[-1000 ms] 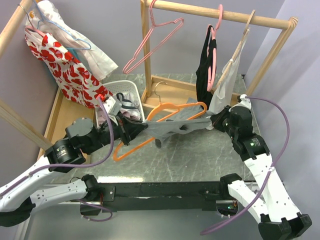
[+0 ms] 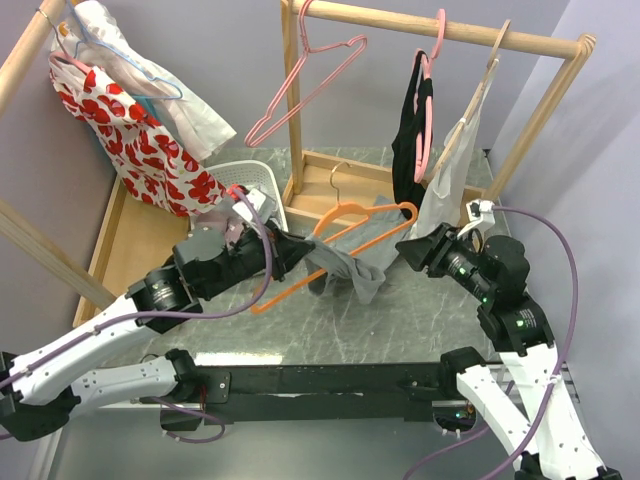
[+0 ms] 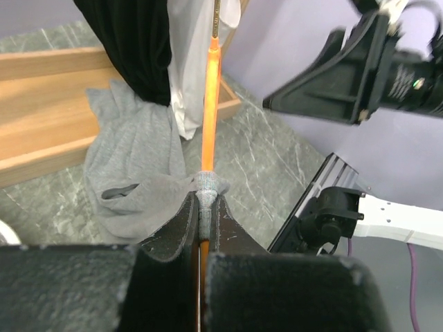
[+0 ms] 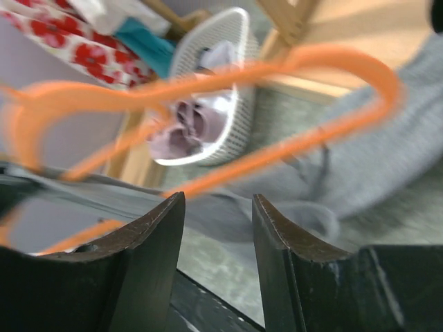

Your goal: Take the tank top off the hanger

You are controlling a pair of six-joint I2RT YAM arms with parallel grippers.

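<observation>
The grey tank top point(image 2: 350, 265) hangs in folds over the orange hanger point(image 2: 389, 236), its lower part spread on the grey floor. In the left wrist view my left gripper is shut on a bunched grey strap point(image 3: 205, 183), with the orange hanger bar point(image 3: 210, 117) running along the same spot. My right gripper point(image 2: 413, 252) is at the right, apart from the cloth. In the right wrist view the fingers point(image 4: 163, 242) stand apart, and the blurred hanger and tank top lie beyond them with nothing held between.
A wooden rack point(image 2: 440, 30) holds a pink hanger point(image 2: 300, 75), a black garment point(image 2: 408, 130) and a white one point(image 2: 455, 165). A white basket point(image 2: 262, 178) with clothes stands behind my left gripper. Red-patterned clothing point(image 2: 130, 140) hangs at the left.
The strip of cloth stretched between both grippers has gone slack and left the right gripper. My left gripper and the hanger have shifted right; the right gripper has moved slightly left.
</observation>
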